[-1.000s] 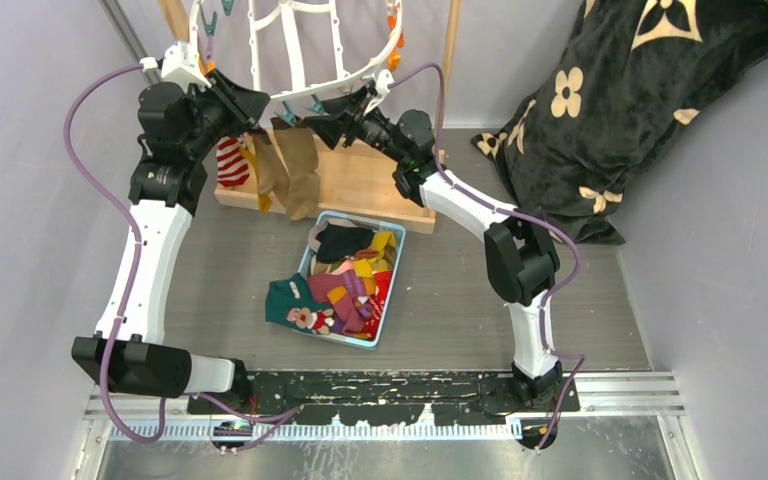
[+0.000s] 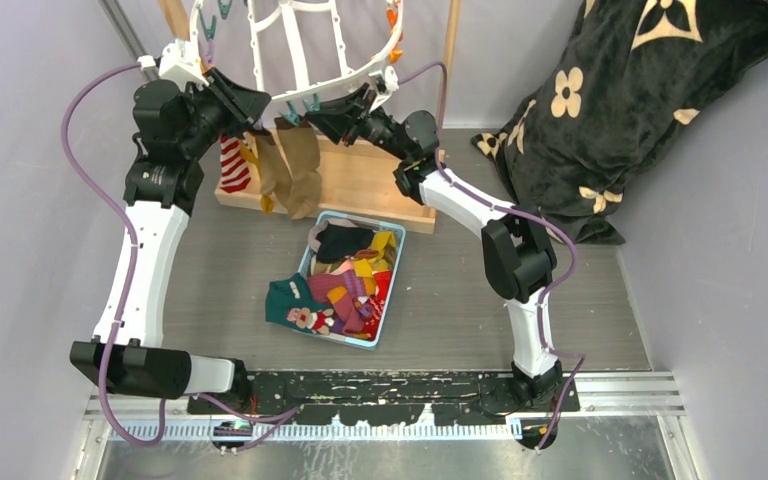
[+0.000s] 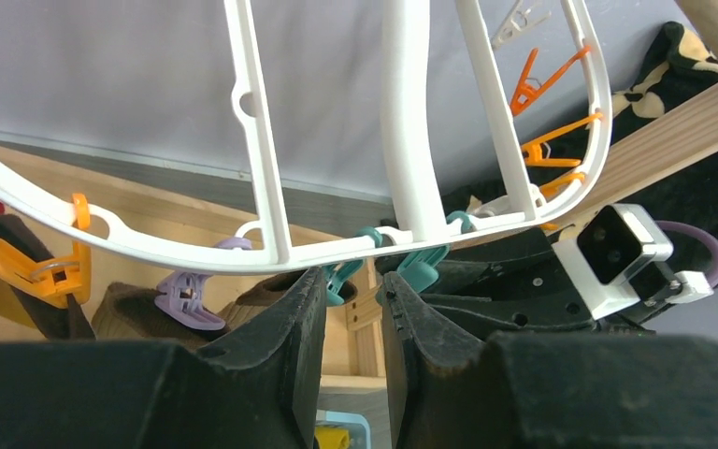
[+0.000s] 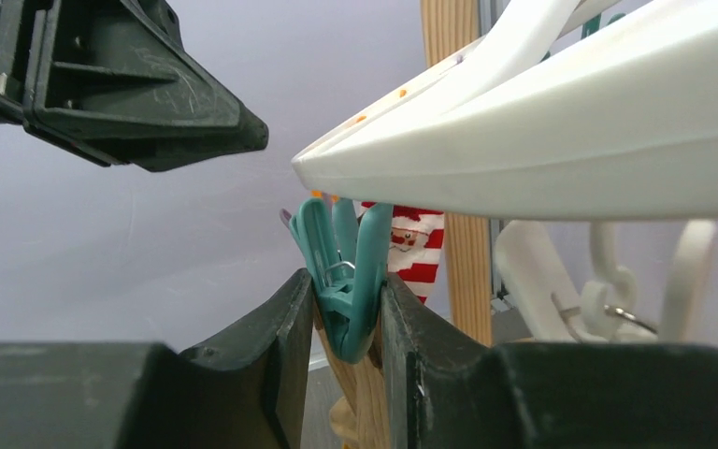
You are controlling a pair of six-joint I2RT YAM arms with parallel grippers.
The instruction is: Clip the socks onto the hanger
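Note:
A white hanger [image 2: 347,78] with coloured clips fills the top. My right gripper is shut on a teal clip [image 4: 367,271] under its rim. My left gripper is part open just in front of the rim, near the teal clips [image 3: 419,269]; I see nothing between its fingers. A purple clip [image 3: 187,301] and an orange clip [image 3: 56,276] hang to its left. Brown socks [image 2: 298,172] and a red-striped sock [image 2: 235,165] hang below the hanger.
A blue bin [image 2: 388,315] of mixed socks stands on the floor below. Behind the hanger is a wooden frame [image 2: 380,190]. A dark patterned blanket [image 2: 620,90] lies at the right. Floor right of the bin is clear.
In the top view, both arms have shifted very slightly; the left arm moved a few pixels leftward. The socks and bin look unchanged.

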